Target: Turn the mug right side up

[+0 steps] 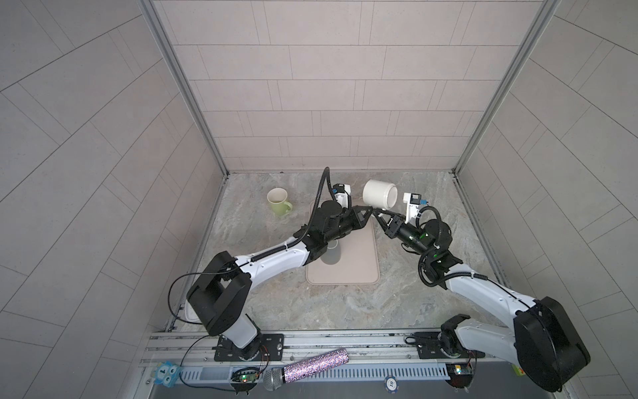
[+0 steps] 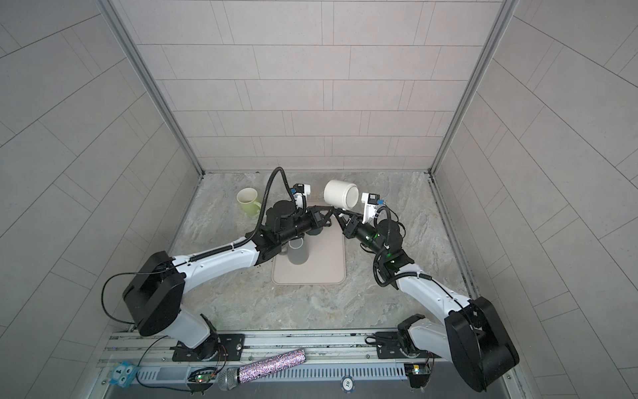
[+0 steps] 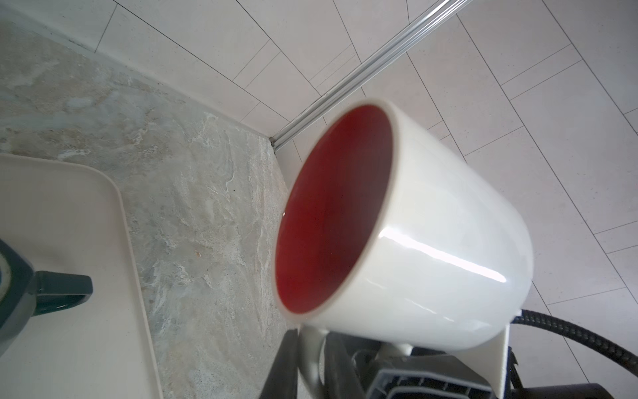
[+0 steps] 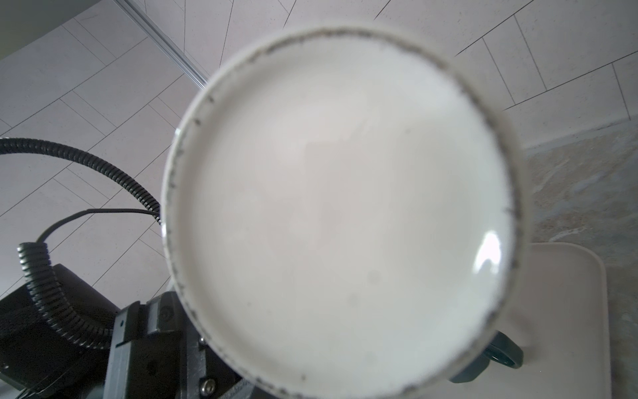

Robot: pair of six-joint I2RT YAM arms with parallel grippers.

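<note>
A white mug (image 1: 380,193) with a red inside (image 3: 332,206) is held up on its side above the back of the tray. My right gripper (image 1: 380,214) is shut on it low at the handle side; its round base fills the right wrist view, hiding those fingers. My left gripper (image 2: 327,214) is right beside it, under the mug's handle. In the left wrist view its fingertips lie at the handle (image 3: 312,355); whether it grips the handle or how wide it stands is unclear.
A beige tray (image 1: 345,272) holds a grey mug (image 2: 297,252) and a dark teal mug (image 3: 16,292), partly hidden by the left arm. A green mug (image 1: 277,202) stands at the back left. The table's front and far right are clear.
</note>
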